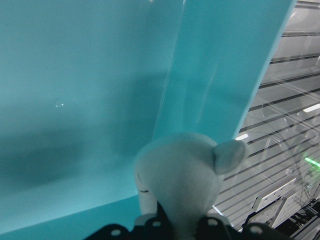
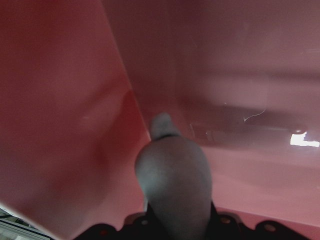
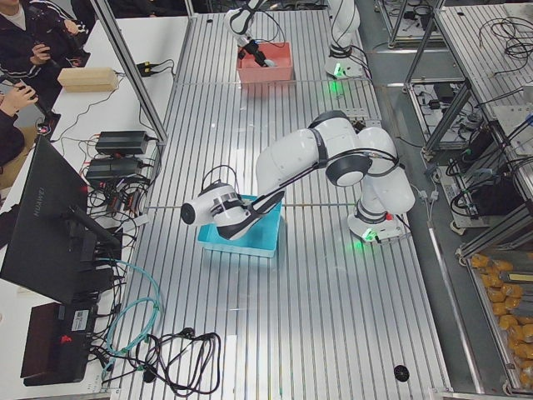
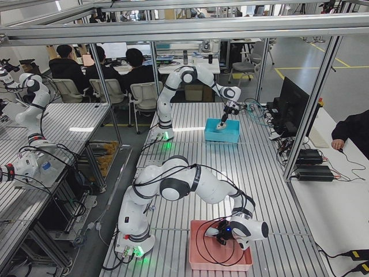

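A pale plush toy (image 1: pixel 177 175) with a small round ear fills the lower middle of the left wrist view, held in my left gripper over the blue bin (image 1: pixel 225 60), near its wall. My right gripper is shut on a grey soft toy (image 2: pixel 172 180), down inside the pink bin (image 2: pixel 70 125), close to a corner. In the camera right view the pink bin (image 4: pixel 202 262) is in front and the blue bin (image 4: pixel 222 134) is at the back. The fingertips are mostly hidden behind the toys.
Both bins stand on slatted metal tables (image 3: pixel 300 292) with clear room around them. A monitor (image 3: pixel 46 217), power units and cables line the left side in the camera left view. Coiled cables (image 3: pixel 179 362) lie at the near left.
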